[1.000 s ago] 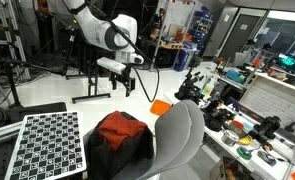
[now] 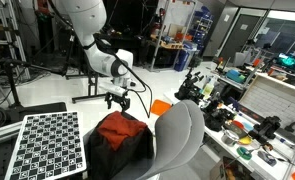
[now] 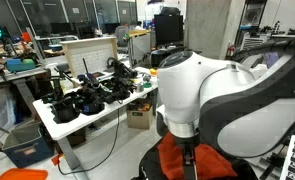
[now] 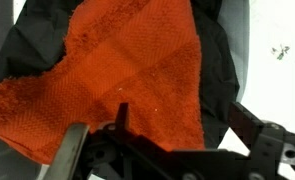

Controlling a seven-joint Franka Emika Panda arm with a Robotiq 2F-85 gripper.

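Note:
A red-orange cloth (image 4: 137, 75) lies rumpled over black fabric (image 4: 215, 60) in the wrist view. In exterior view 1 the same red cloth (image 2: 117, 127) rests on the black fabric (image 2: 137, 150) beside a grey curved chair back (image 2: 175, 140). My gripper (image 2: 118, 103) hangs above the cloth, pointing down. Its fingers stand wide apart in the wrist view, where the gripper is open with nothing held. The arm hides part of the red cloth (image 3: 212, 163) in exterior view 2.
A black-and-white checkered board (image 2: 47, 147) stands at the left front. To the right, a white table (image 3: 72, 122) carries many dark tools. An orange item (image 2: 160, 107) lies on the floor behind the chair.
My arm has come down toward the red cloth, bringing the gripper from well above it to close over it. The cloth and the chair look unmoved.

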